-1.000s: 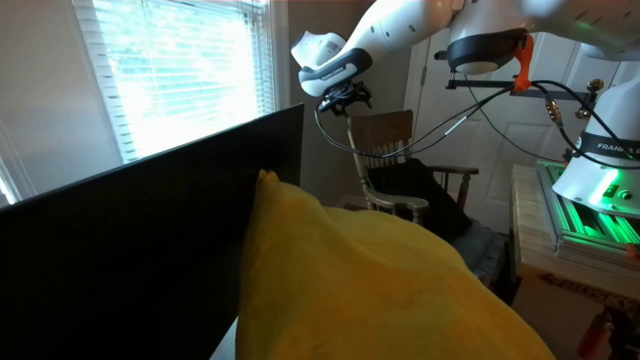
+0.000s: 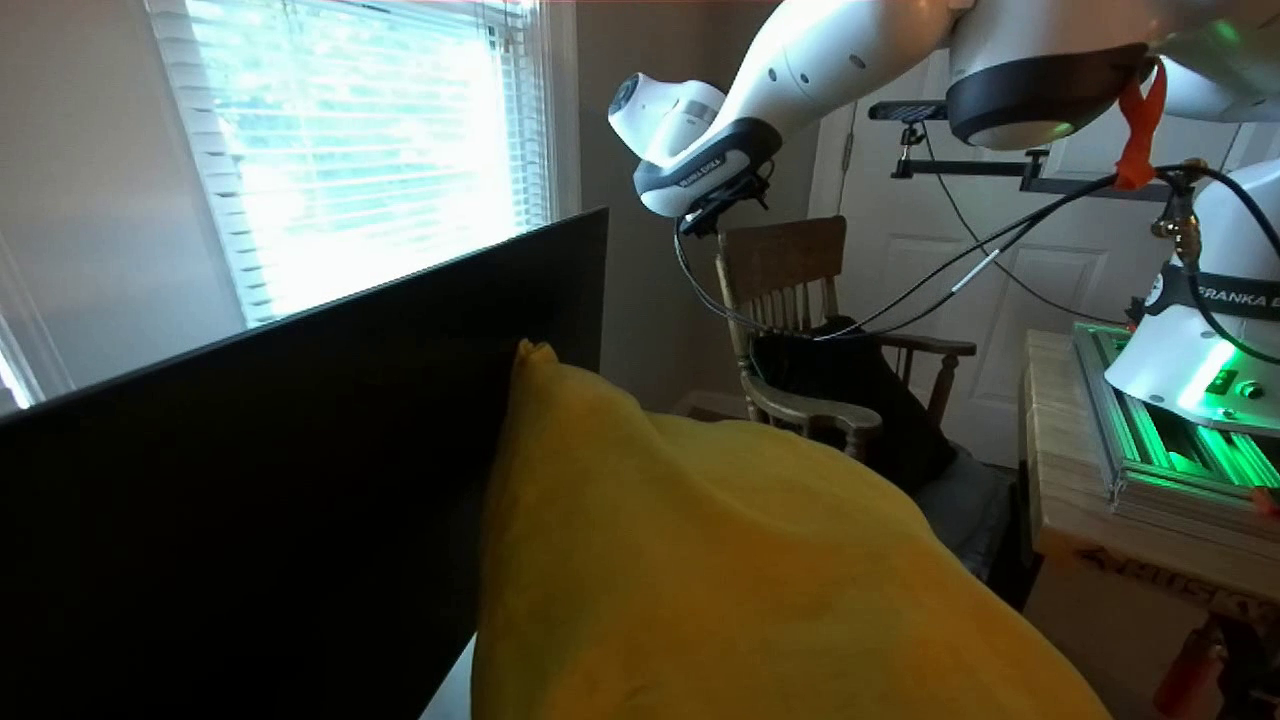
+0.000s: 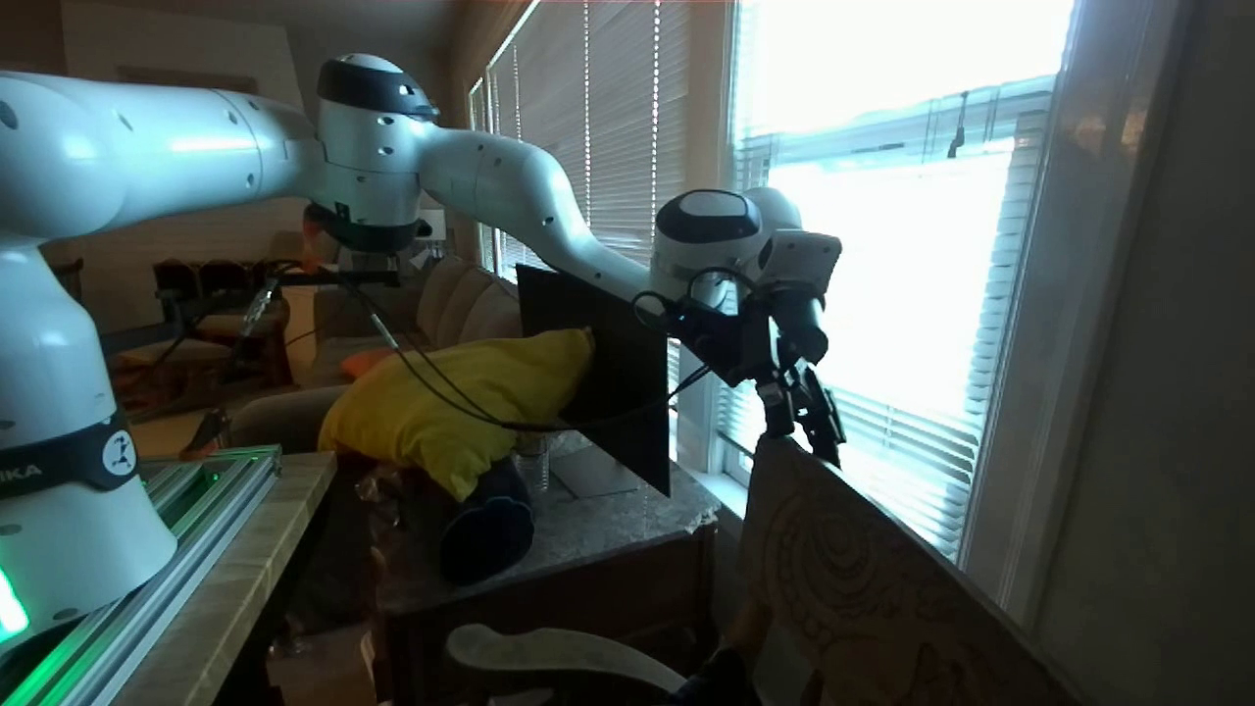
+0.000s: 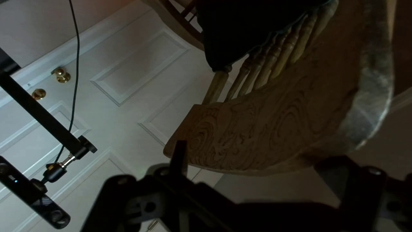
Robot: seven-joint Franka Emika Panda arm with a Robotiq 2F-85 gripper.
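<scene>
A wooden chair with a carved backrest (image 3: 835,553) and spindles stands by the window, its back (image 2: 786,258) also showing in exterior view 1. My gripper (image 3: 802,414) is right at the top corner of that backrest, fingers pointing down; whether they touch the wood cannot be told. Seen from the wrist, the two fingers stand wide apart, and the carved headrest (image 4: 247,135) lies beyond them with nothing visibly held. A dark cushion (image 2: 840,372) rests on the chair seat.
A yellow pillow (image 2: 720,552) and a black panel (image 2: 300,480) fill the near side of exterior view 1. The window (image 3: 894,271) is close behind my gripper. Cables (image 2: 924,300) hang along the arm. A camera on a bar (image 4: 42,112) stands before the white door.
In exterior view 1 my arm and gripper have shifted right, and the gripper has turned. The chair, with its cushion, has also moved slightly to the right. Pillow and panel stay put.
</scene>
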